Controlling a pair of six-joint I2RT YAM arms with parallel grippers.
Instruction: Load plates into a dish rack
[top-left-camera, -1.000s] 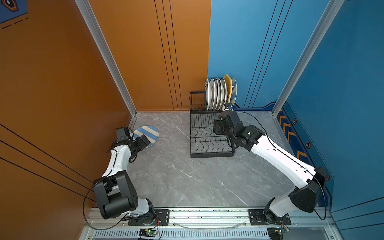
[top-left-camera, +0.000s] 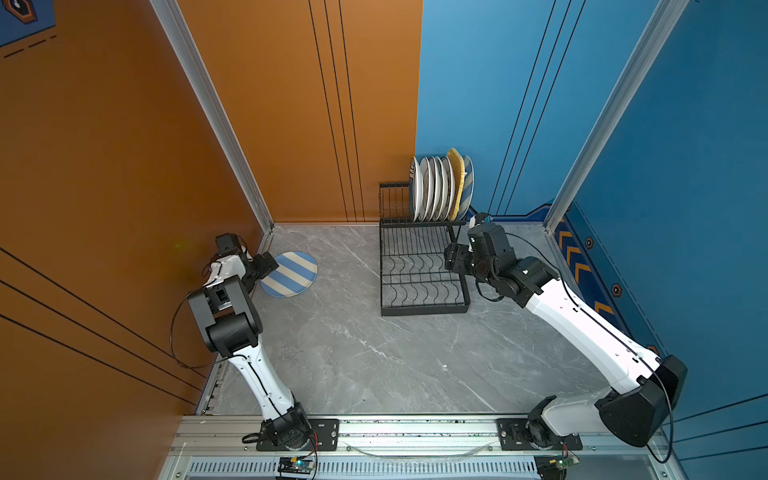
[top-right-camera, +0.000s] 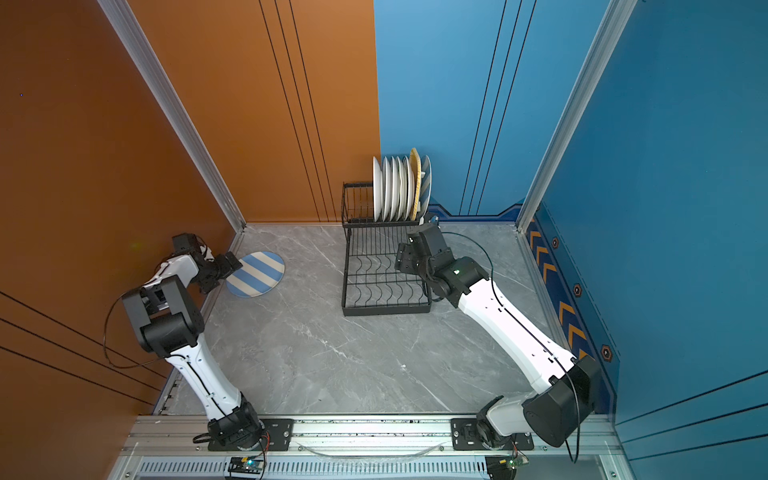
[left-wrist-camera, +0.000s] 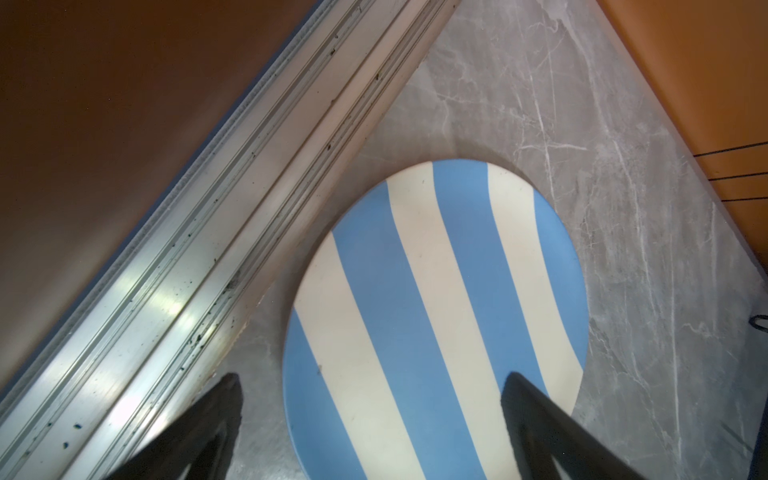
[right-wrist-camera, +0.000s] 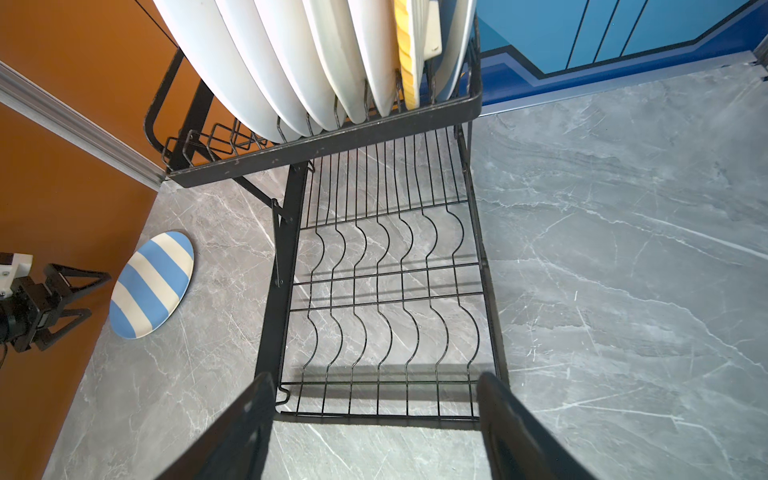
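A blue and white striped plate lies flat on the worktop at the left, beside the metal rail. My open left gripper is above its near left edge, with nothing between the fingers. The black two-tier dish rack stands in the middle back; its upper tier holds several upright plates, one yellow. The lower tier is empty. My right gripper hangs above the rack's right side, part open and empty.
The grey worktop is clear in front of the rack and to its right. Orange and blue walls enclose the area, with aluminium rails along the edges.
My left arm has stretched back and leftward to the striped plate's edge. My right gripper has moved to the right over the rack, now nearly still.
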